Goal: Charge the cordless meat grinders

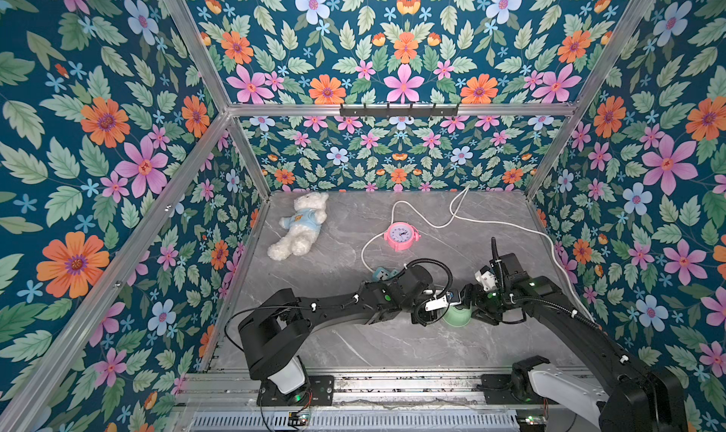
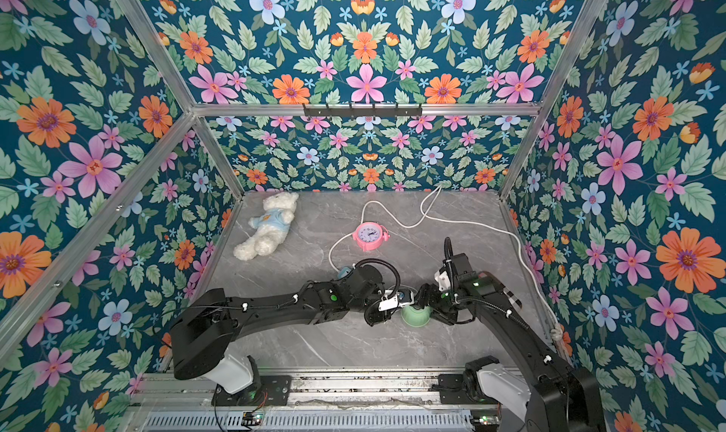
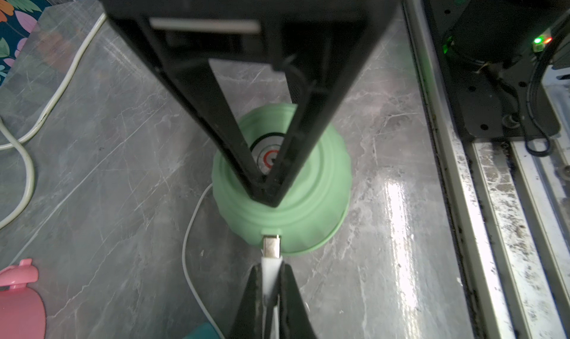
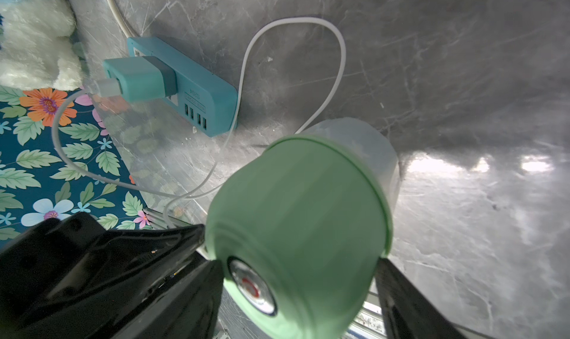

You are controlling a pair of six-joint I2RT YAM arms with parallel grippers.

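Observation:
The green meat grinder (image 4: 302,214) with its clear bowl (image 4: 374,143) sits at the front middle, between both grippers. In the left wrist view, my left gripper has its fingers around a white cable plug (image 3: 271,267), whose metal tip meets the port on the green lid's side. My right gripper has its fingers at either side of the green lid, standing open. A teal power strip (image 4: 199,95) with a charger (image 4: 139,77) in it lies nearby, largely hidden by the left arm in the top views.
A pink alarm clock (image 1: 401,235) stands behind the grippers, with a white cord (image 1: 506,224) running across the back and right. A white teddy bear (image 1: 297,231) lies at the back left. The table's left front is free under the arm.

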